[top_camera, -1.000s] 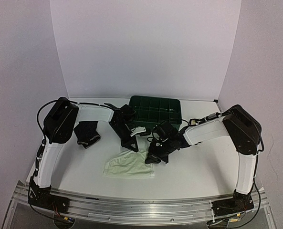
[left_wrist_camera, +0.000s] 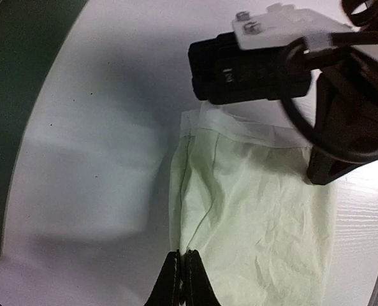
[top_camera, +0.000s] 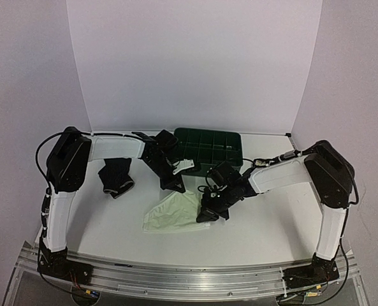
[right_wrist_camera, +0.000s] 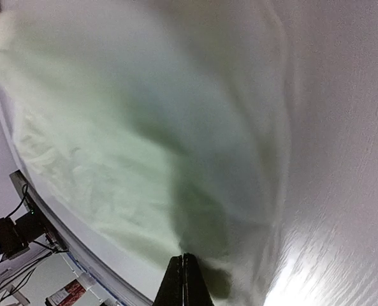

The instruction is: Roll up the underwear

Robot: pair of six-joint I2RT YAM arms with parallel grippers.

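Pale green underwear [top_camera: 171, 215] lies on the white table, folded along one edge, with a whitish band at one end [left_wrist_camera: 252, 134]. My left gripper [top_camera: 179, 188] is at its upper edge; in the left wrist view its fingers are shut on a folded edge of the cloth [left_wrist_camera: 183, 268]. My right gripper [top_camera: 208, 215] is at the cloth's right end; in the right wrist view its fingertips [right_wrist_camera: 176, 274] are close together at the cloth, which is blurred, so whether they pinch it is unclear.
A dark green divided box [top_camera: 208, 140] stands behind the grippers. A dark folded garment [top_camera: 115, 175] lies to the left. Table on the right and along the front is clear, bounded by a metal rail [top_camera: 189, 271].
My left gripper has moved up, toward the back, and the cloth's edge with it. My right gripper has shifted slightly right and toward the front.
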